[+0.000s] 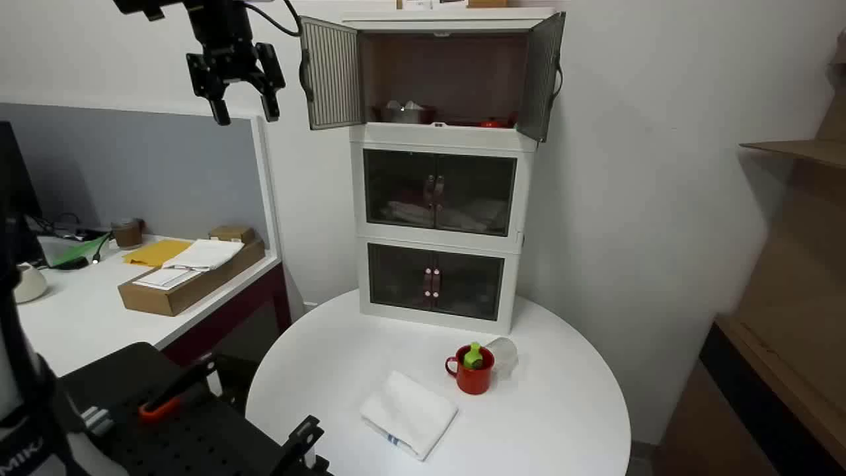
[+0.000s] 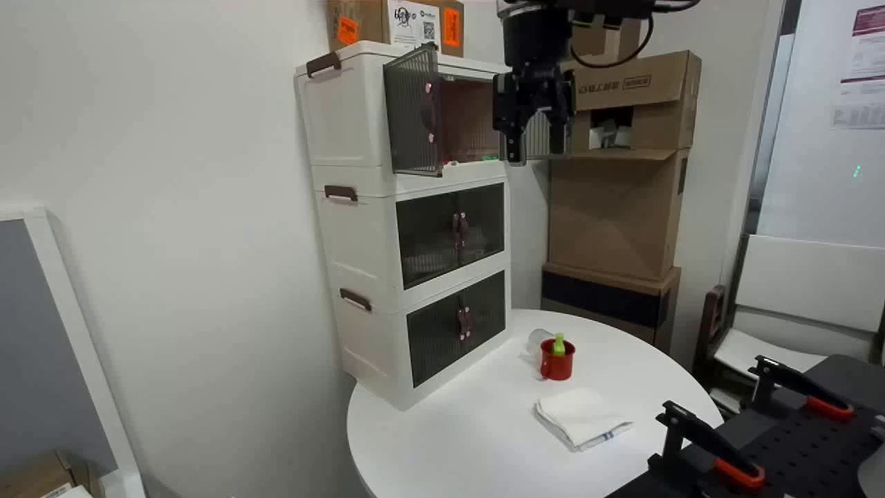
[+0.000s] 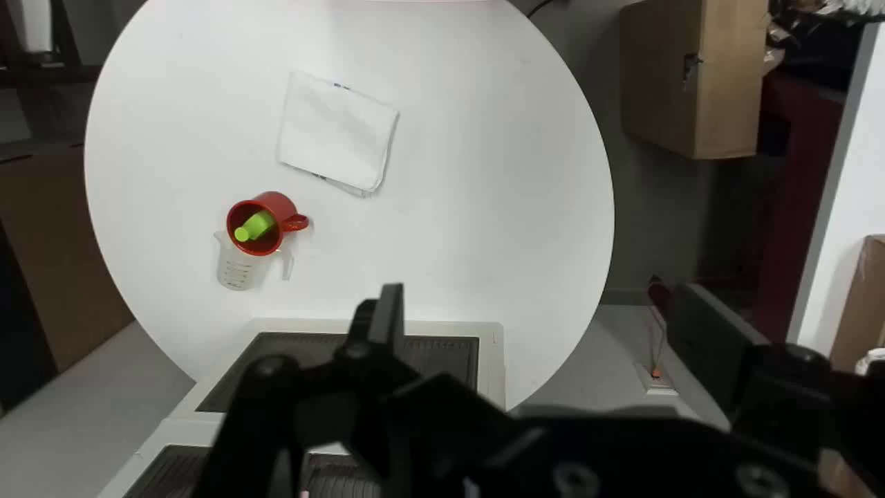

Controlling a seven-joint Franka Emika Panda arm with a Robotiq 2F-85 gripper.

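Note:
High up near the wall, my gripper (image 1: 246, 118) hangs with its black fingers spread apart and nothing between them; it is well above the table, beside the cabinet's open top-left door. On the table, a red mug (image 1: 474, 374) stands upright with a green-topped item (image 1: 473, 356) inside it. Touching or close behind the mug is a clear measuring cup (image 3: 238, 267), partly hidden by it. A folded white cloth (image 1: 408, 414) with blue stripes lies flat nearby. The white cabinet (image 2: 365, 274) has its top doors open; inside sit a pot (image 1: 406, 114) and something red (image 1: 492, 123).
The cabinet's middle doors (image 1: 440, 193) and bottom doors (image 1: 436, 281) are closed, with cloth-like items behind the middle ones. Cardboard boxes (image 2: 614, 207) stack beyond the round table (image 1: 317, 357). Left of the cabinet is a desk with a flat box (image 1: 147, 300). The table's left side is clear.

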